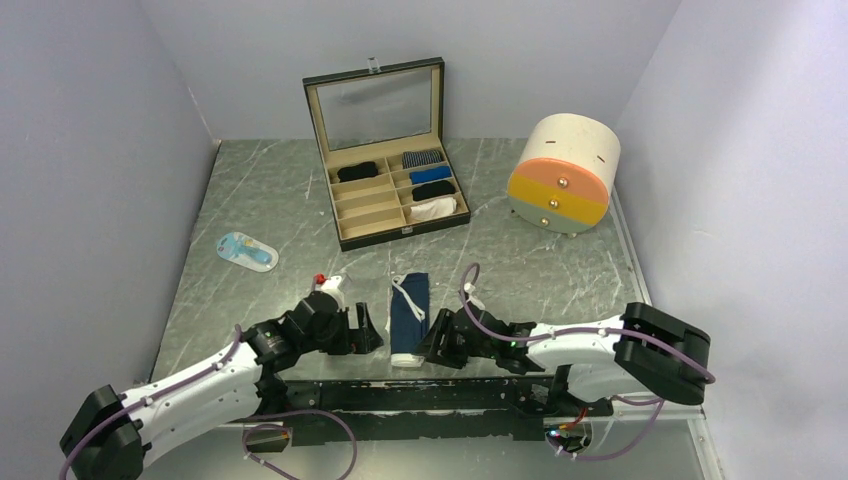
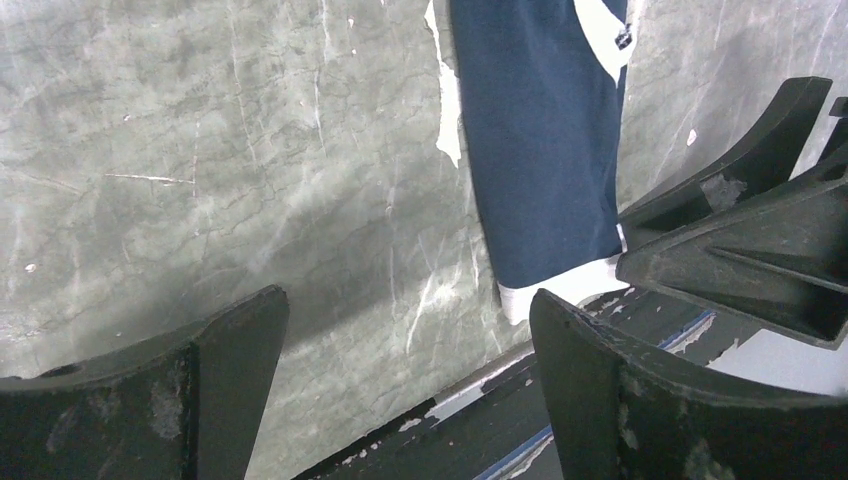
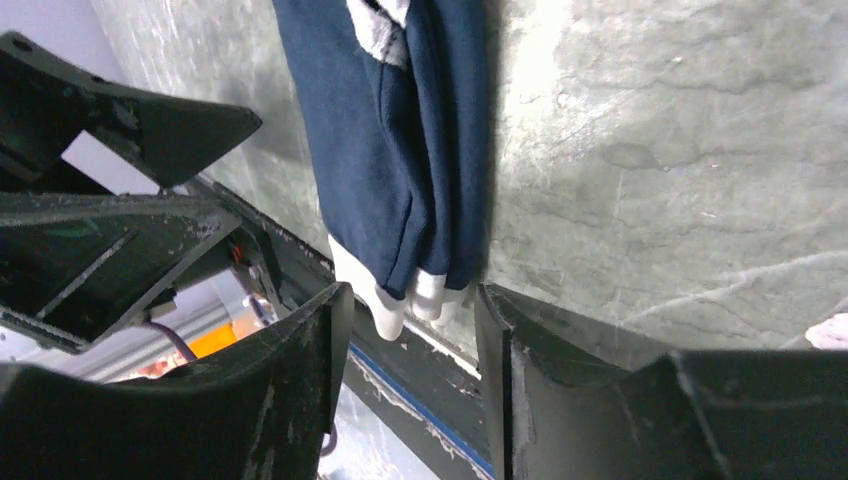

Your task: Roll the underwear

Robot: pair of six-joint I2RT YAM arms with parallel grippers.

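Observation:
The navy underwear point(image 1: 409, 315) lies as a long folded strip on the grey table, its white band at the front end. Left of the strip and apart from it, my left gripper point(image 1: 372, 335) stands open; in its wrist view bare table shows between the fingers. My right gripper point(image 1: 430, 345) is at the front right corner of the strip, part open. In the right wrist view the white band point(image 3: 430, 297) shows between and just beyond its fingers; whether they touch the cloth, I cannot tell.
Behind the cloth stands an open glass-lidded box point(image 1: 375, 240) with several rolled pieces in its compartments. A small striped drawer unit point(image 1: 565, 175) is at the back right, a blue packaged item point(image 1: 247, 252) at left. The table's front edge runs close to the band.

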